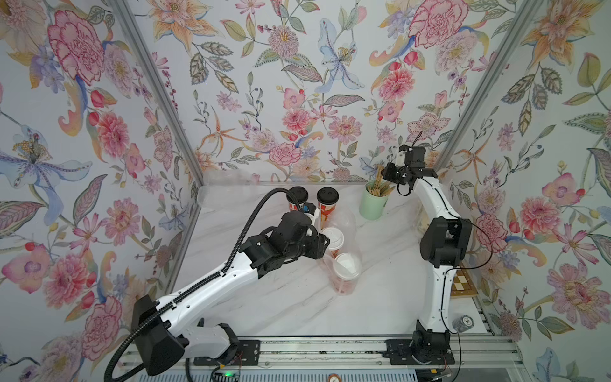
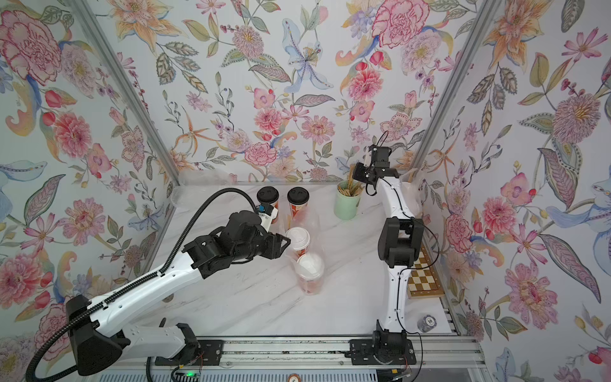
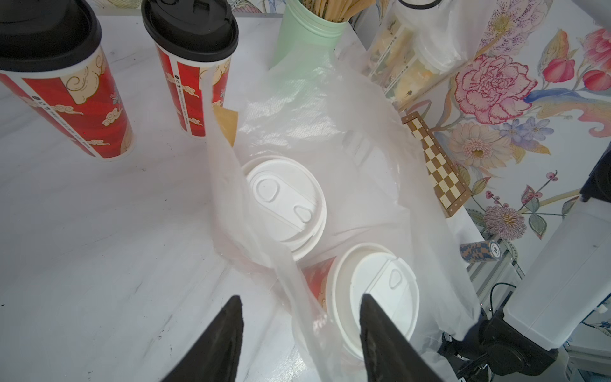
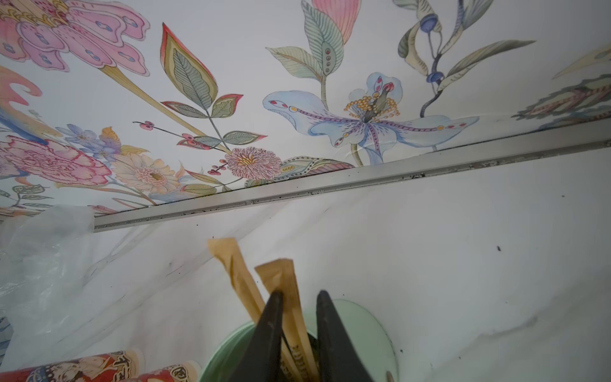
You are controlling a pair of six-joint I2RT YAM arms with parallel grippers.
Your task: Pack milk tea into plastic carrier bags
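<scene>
A clear plastic bag (image 3: 362, 159) stands open mid-table around two white-lidded cups, the farther cup (image 3: 286, 197) and the nearer cup (image 3: 382, 293). Over the bag's left side my left gripper is open; its fingers straddle the bag's edge without closing on it. At the back right, a green canister (image 1: 373, 205) holds several paper-wrapped straws. My right gripper is at the canister's mouth, part open, with a wrapped straw (image 4: 286, 293) between its fingers; whether they touch it cannot be told. A second straw (image 4: 238, 273) leans just left of them.
Two red cups with black lids, one (image 3: 57, 82) left of the other (image 3: 191, 63), stand behind the bag. A filled bag (image 3: 413, 57) and a checkered board (image 3: 439, 165) lie along the right side. The front left table is clear.
</scene>
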